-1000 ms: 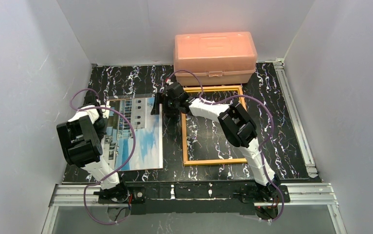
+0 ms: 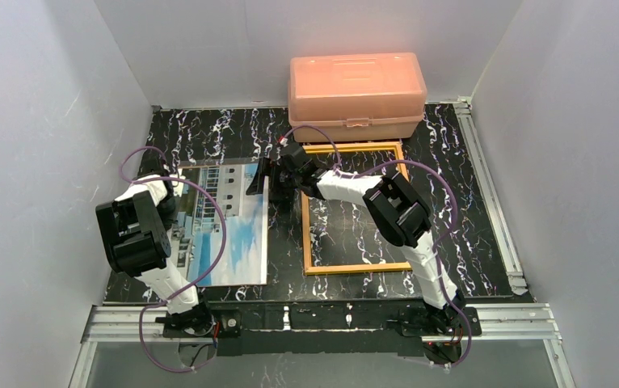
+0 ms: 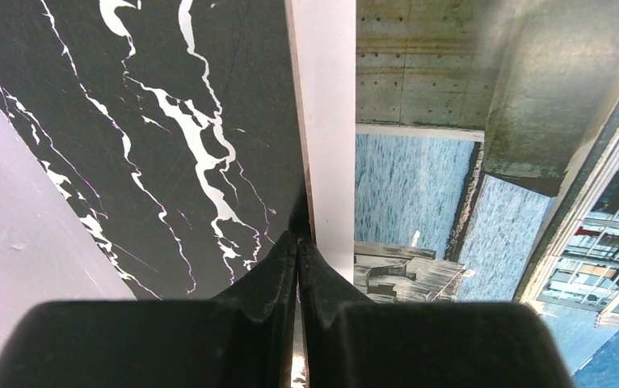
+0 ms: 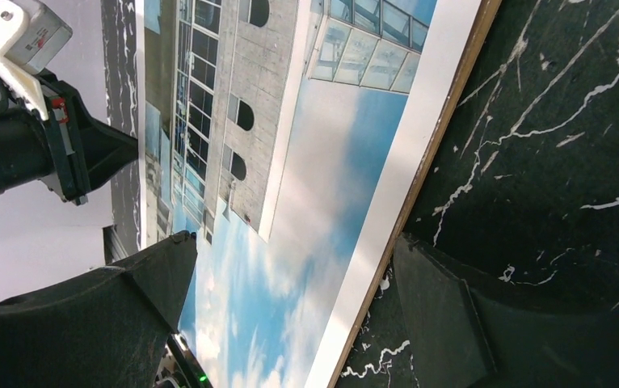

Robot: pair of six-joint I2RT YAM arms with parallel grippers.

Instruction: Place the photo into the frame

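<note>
The photo stack point(image 2: 242, 202), a building picture with a white border, lies flat on the marble table at the left. My left gripper is shut with nothing between its fingers, right against the stack's left edge; the white-bordered photo point(image 3: 330, 129) is outside them. At the stack's right edge, toward the far end, my right gripper stands open. One of its fingers is over the photo point(image 4: 314, 178), the other just beyond the brown edge. Under the right arm lies the empty yellow frame point(image 2: 307, 242), flat on the table.
A closed salmon-pink toolbox point(image 2: 359, 89) stands at the back, just behind the frame. Grey walls enclose the table, the left one point(image 3: 23, 242) close to my left gripper. Bare marble point(image 2: 460, 218) is free right of the frame.
The right gripper has shifted slightly along and over the photo's edge, staying open. The photo's near end has turned slightly left.
</note>
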